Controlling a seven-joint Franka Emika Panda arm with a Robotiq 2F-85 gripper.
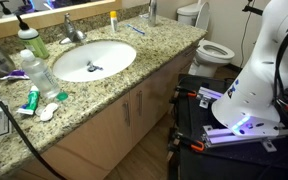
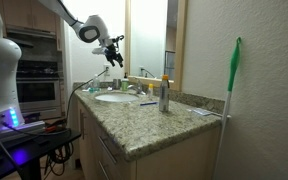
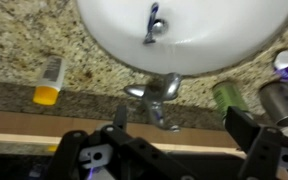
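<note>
My gripper stands open over the back of the counter in the wrist view, nothing between its fingers. Below it is the metal faucet (image 3: 159,92), behind the white sink (image 3: 219,35). A razor with a blue handle (image 3: 154,27) lies in the basin by the drain. Left of the faucet is a small white bottle with an orange-yellow cap (image 3: 50,80). To the right are a green bottle (image 3: 229,97) and a metal cup (image 3: 280,100). Exterior view 2 has the gripper (image 2: 114,57) high above the sink; exterior view 1 does not show it.
A clear bottle (image 1: 39,74), a green-and-white tube (image 1: 29,101) and a white round item (image 1: 50,109) crowd the counter's near left. A blue pen-like item (image 1: 136,29) lies right of the sink. The mirror (image 2: 152,40) rises behind. The counter strip in front of the sink is clear.
</note>
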